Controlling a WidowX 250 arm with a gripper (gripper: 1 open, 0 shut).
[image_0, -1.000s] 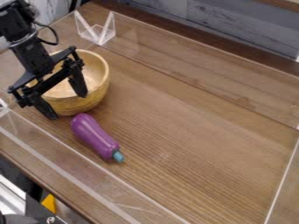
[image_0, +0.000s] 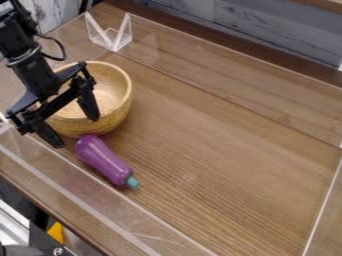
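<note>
My black gripper (image_0: 64, 116) is open, its fingers spread over the front left of a yellow bowl (image_0: 115, 90) at the left side of the table. A purple eggplant-like object (image_0: 104, 161) with a teal tip lies just in front of the bowl, below and right of the fingers. Nothing shows held between the fingers.
A clear acrylic corner piece stands behind the bowl. The wooden table (image_0: 234, 130) is clear across the middle and right, bounded by a wall at the back.
The gripper has shifted slightly, its lower fingers a little further left and down. The bowl and purple object look almost unchanged.
</note>
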